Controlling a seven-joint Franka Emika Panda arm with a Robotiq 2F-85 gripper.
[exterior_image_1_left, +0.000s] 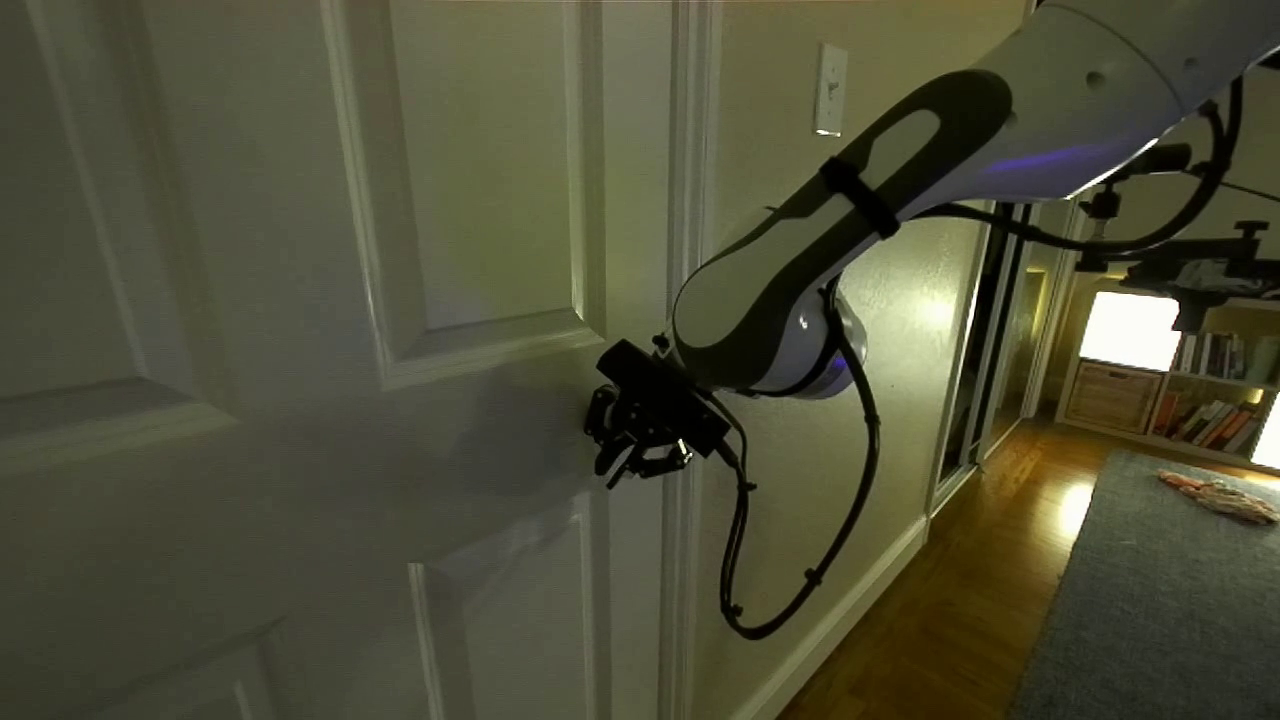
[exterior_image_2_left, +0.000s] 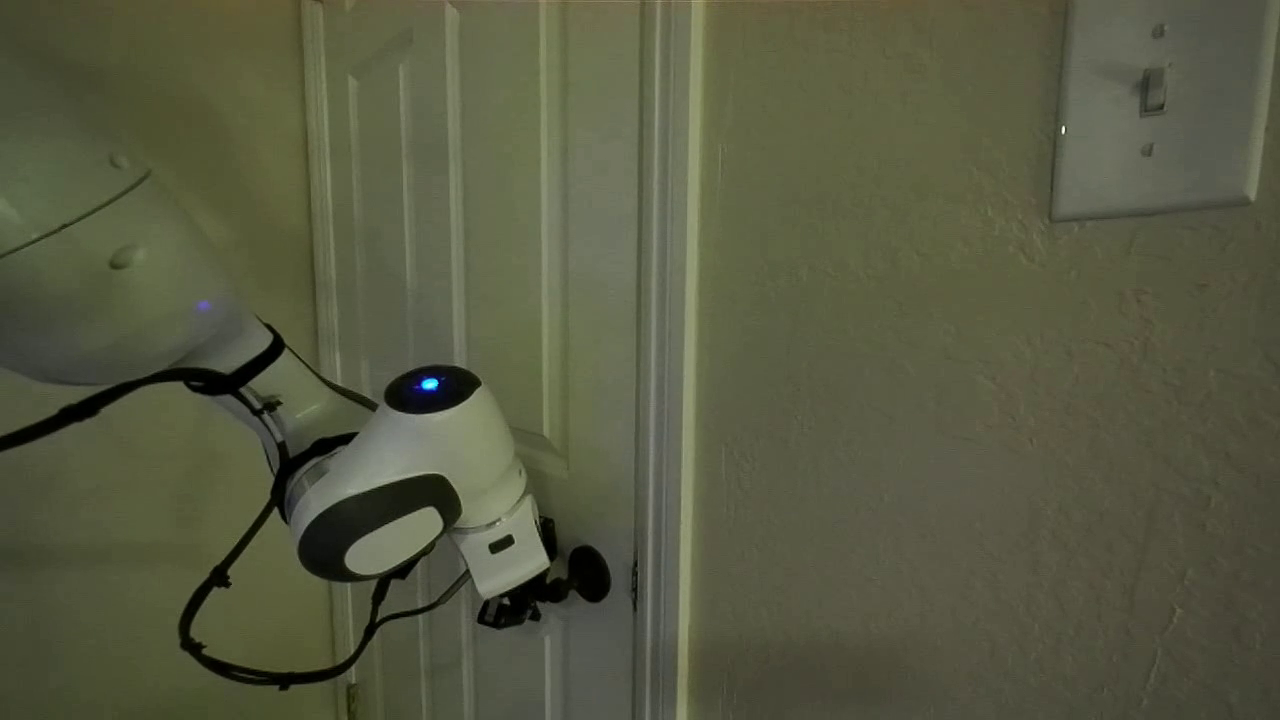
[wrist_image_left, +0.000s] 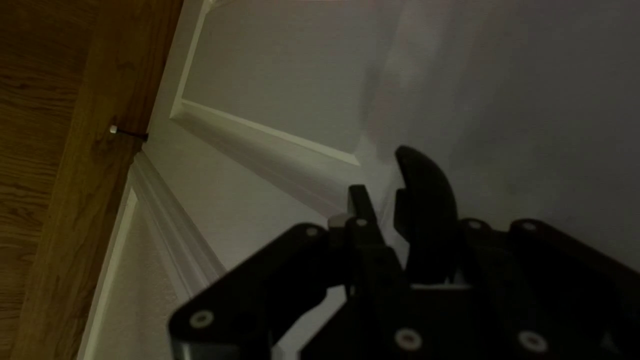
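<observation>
A white panelled door (exterior_image_1_left: 480, 456) stands closed, or nearly so, in its frame. Its dark handle has a round base (exterior_image_2_left: 588, 574) near the door's right edge, with a short neck running left to my gripper (exterior_image_2_left: 516, 606). In the wrist view a dark curved piece, which looks like the handle's lever (wrist_image_left: 429, 210), rises between the gripper's fingers. My gripper is part open around it, and a narrow gap shows beside the left finger (wrist_image_left: 364, 219). The right finger is hard to make out against the dark lever.
The door frame (exterior_image_1_left: 687, 504) and the wall lie just right of the gripper. A light switch (exterior_image_1_left: 830, 90) is higher on that wall. Below is wooden floor (wrist_image_left: 54, 150), with a small door stop (wrist_image_left: 129, 132) at the door's foot. A cable loop (exterior_image_1_left: 864, 480) hangs from the arm.
</observation>
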